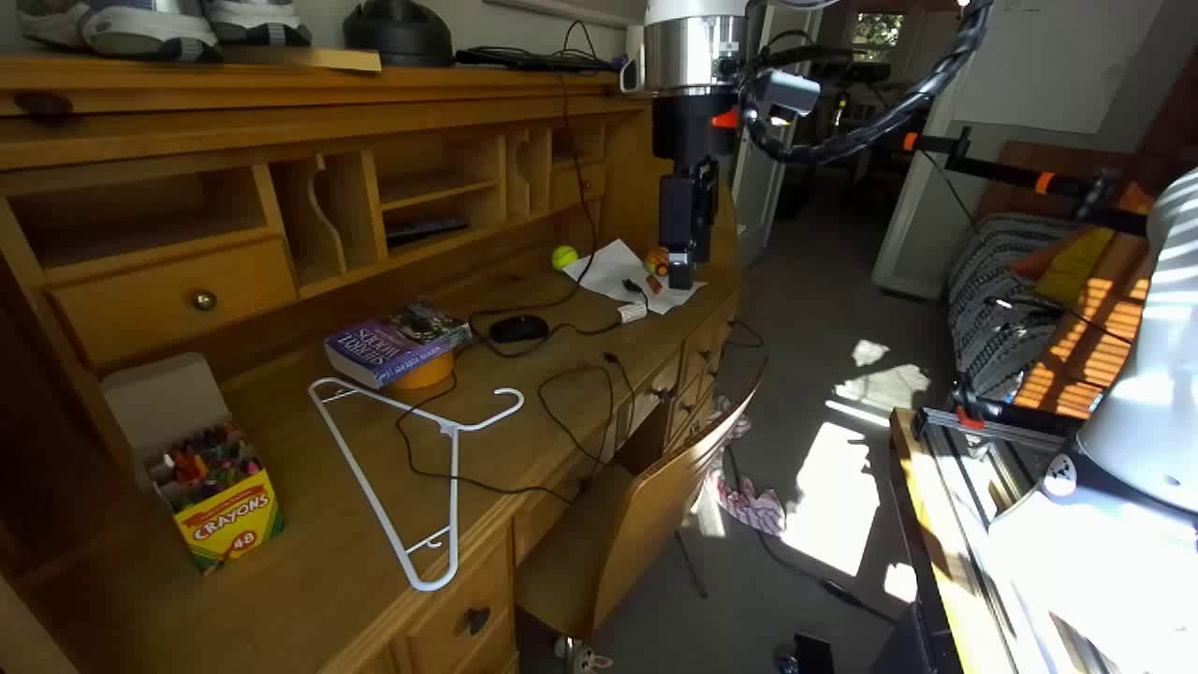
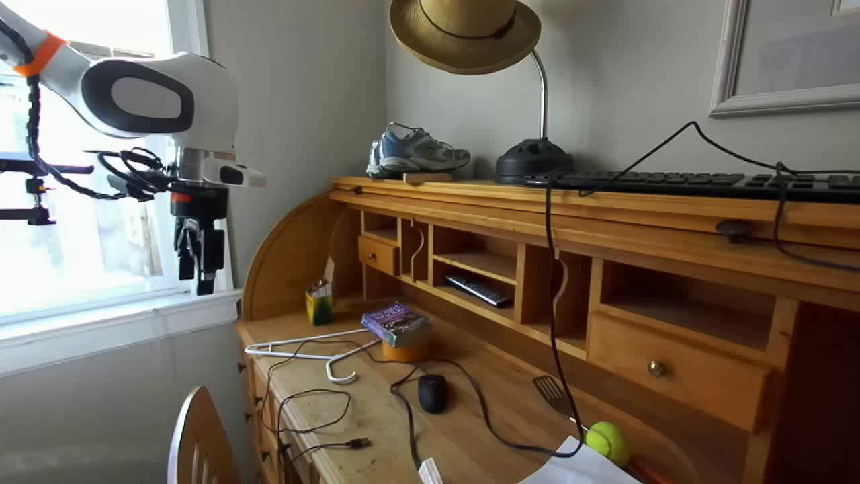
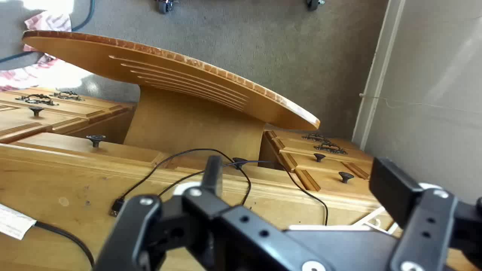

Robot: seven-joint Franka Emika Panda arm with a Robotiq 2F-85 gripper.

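My gripper is open, its two dark fingers wide apart in the wrist view with nothing between them. It hangs fingers-down above the desk's front edge, clear of everything on the desktop. A white hanger [image 1: 452,505] lies flat on the desk, beside a crayon box [image 1: 230,515] with its lid up. Behind the hanger, a purple book [image 2: 396,323] rests on an orange round object [image 2: 405,351]. A black mouse [image 2: 433,392] sits nearby with its cable. Toward the other end are white paper [image 1: 609,270], a tennis ball [image 1: 563,257] and a spatula [image 2: 556,396].
Cubbyholes [image 2: 476,262] line the back of the desk; a dark flat device [image 2: 480,290] lies in one. Loose black cables cross the desktop. A wooden chair [image 3: 194,76] stands at the front. Shoes [image 2: 419,152], a lamp [image 2: 533,157] and a keyboard [image 2: 709,184] are on top.
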